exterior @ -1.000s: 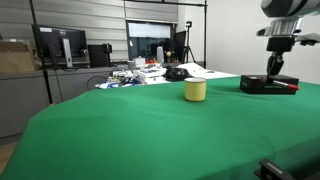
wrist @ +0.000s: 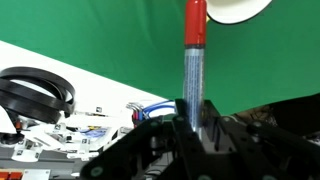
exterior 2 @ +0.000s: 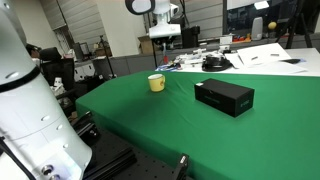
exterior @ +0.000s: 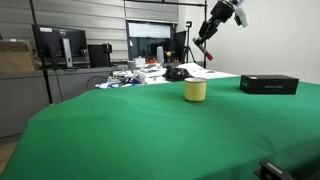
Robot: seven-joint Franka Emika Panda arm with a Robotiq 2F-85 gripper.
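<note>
My gripper is shut on a marker with a white body and a red end, which points away from the fingers. In the first exterior view the gripper is up in the air, above and slightly right of the yellow mug; the marker's red end slants downward, clear of the mug. The mug stands upright on the green table. At the top of the wrist view, the mug's pale interior shows partly, just beyond the red end.
A long black box lies on the table to the mug's right in the first exterior view. Papers, cables and other clutter lie towards the back. In the wrist view a black ring-shaped object is at the left. The green surface in front is bare.
From beside the black box, my gripper has risen and swung left towards the mug, carrying the marker. The marker has tilted to point more steeply down. Mug and box have stayed put.
</note>
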